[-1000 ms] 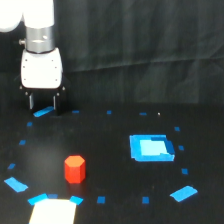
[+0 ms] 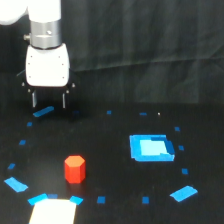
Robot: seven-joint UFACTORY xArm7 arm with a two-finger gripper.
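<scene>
My gripper (image 2: 48, 98) hangs in the upper left, its two dark fingers apart and nothing visible between them. Well below it and a little to the right, a red block (image 2: 75, 169) with a six-sided outline rests on the black surface, clear of the fingers. Right of centre lies a blue square (image 2: 134, 148) with a white patch (image 2: 153, 147) inside it. Whether the blue square is a shallow tray or a flat piece, I cannot tell.
Blue tape strips (image 2: 183, 193) and small blue marks dot the black surface (image 2: 110, 150). A pale, orange-tinged object (image 2: 53, 212) is cut off by the bottom edge. Between the red block and the blue square the surface holds no objects.
The arm and gripper have shifted slightly to the right. The red block and the blue square are where they were.
</scene>
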